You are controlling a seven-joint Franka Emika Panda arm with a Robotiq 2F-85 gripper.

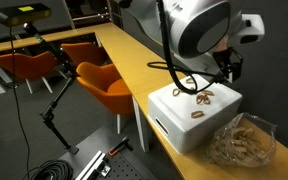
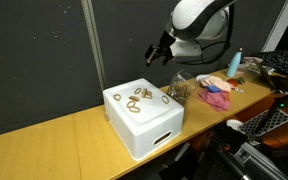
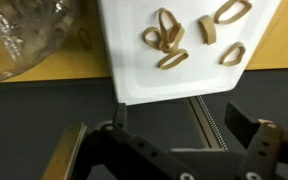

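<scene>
Several tan rubber bands (image 1: 192, 91) lie scattered on top of a white box (image 2: 144, 130). In the wrist view, a few bands (image 3: 165, 35) overlap in a small cluster, with others lying apart. A clear plastic bag (image 1: 241, 146) holding many tan bands rests on the table beside the box, its near side partly visible in the wrist view (image 3: 24, 40). My gripper (image 2: 158, 54) hangs in the air above the level of the box top, near its bag side. Its fingers stand wide apart in the wrist view, and nothing shows between them.
Beyond the bag sit a pink cloth (image 2: 216, 96) and a light blue bottle (image 2: 234, 65). A dark panel (image 2: 44, 60) runs behind the wooden table (image 2: 44, 145). The table is clear on the side of the box away from the bag.
</scene>
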